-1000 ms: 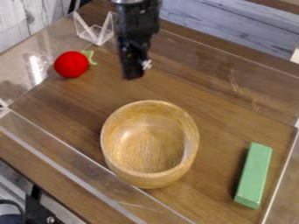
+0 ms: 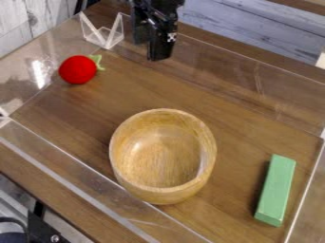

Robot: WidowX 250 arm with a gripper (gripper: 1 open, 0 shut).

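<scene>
My black gripper (image 2: 155, 42) hangs at the top centre of the camera view, over the back of the wooden table and to the right of a clear, crown-shaped object (image 2: 103, 31). It looks open, with nothing visible between its fingers. A red tomato-like toy (image 2: 78, 70) with a green stem lies at the left. A large wooden bowl (image 2: 162, 155) sits at the front centre, empty. A green block (image 2: 275, 191) lies at the right.
Clear acrylic strips edge the table (image 2: 222, 100) at the left and front. A pale grey plank wall (image 2: 260, 33) stands behind. The middle and back right of the tabletop are free.
My gripper has moved up and back, away from the middle of the table toward the top of the view. The bowl, tomato and green block have stayed put.
</scene>
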